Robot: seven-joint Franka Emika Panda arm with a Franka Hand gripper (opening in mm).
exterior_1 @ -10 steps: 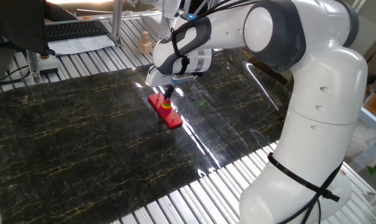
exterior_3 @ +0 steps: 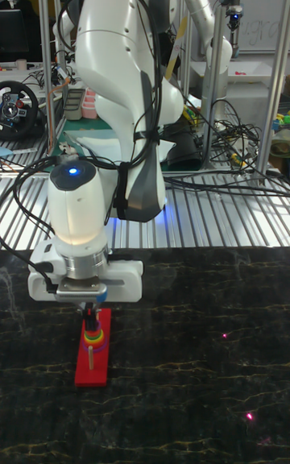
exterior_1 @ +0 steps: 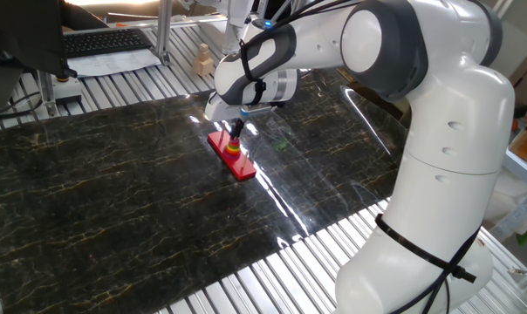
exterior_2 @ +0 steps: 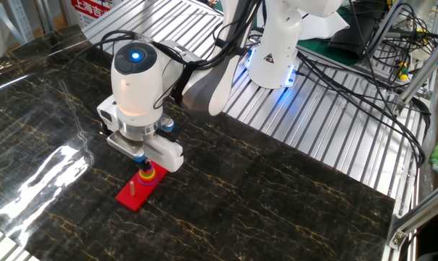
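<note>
A red rectangular board (exterior_1: 238, 166) with upright pegs lies flat on the dark marbled table. Around its middle peg sits a stack of coloured rings (exterior_1: 233, 149), with yellow, green, purple and red showing. A bare wooden peg (exterior_2: 132, 188) stands at one end of the board. My gripper (exterior_1: 236, 137) points straight down with its black fingertips at the top of the stack. From the far side, the same fingers (exterior_3: 90, 319) come right down to the uppermost ring. The fingertips are small and overlap the stack, so whether they grip a ring cannot be made out.
Dark tabletop (exterior_2: 277, 210) lies clear all around the board. A small wooden figure (exterior_1: 203, 61) and a keyboard (exterior_1: 102, 41) are on the slatted metal surface beyond the table's edge. Black cables (exterior_2: 357, 101) run over the slats near the arm's base.
</note>
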